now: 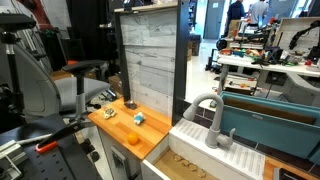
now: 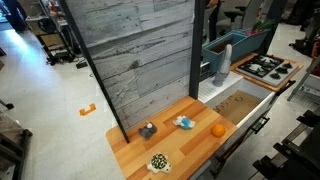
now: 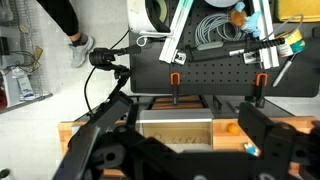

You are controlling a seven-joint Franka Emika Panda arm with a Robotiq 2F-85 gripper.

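Observation:
Wide apart in the wrist view, the two black fingers show my gripper open, with nothing held between them. On the wooden counter (image 2: 135,155) sit an orange ball (image 2: 218,130), a small blue-and-white item (image 2: 184,122), a dark small object (image 2: 149,130) and a speckled round piece (image 2: 159,162). The orange ball (image 1: 132,138) lies nearest the counter's front edge, well apart from my gripper. Beside the counter is an open wood-bottomed drawer (image 2: 236,103), which looks mostly bare.
A grey faucet (image 1: 214,118) rises behind the drawer. A tall dark-framed panel (image 1: 150,65) backs the counter. Cables (image 3: 215,28) and tools clutter a dark bench (image 3: 200,75) in the wrist view. Someone's shoe (image 3: 81,54) shows at the upper left.

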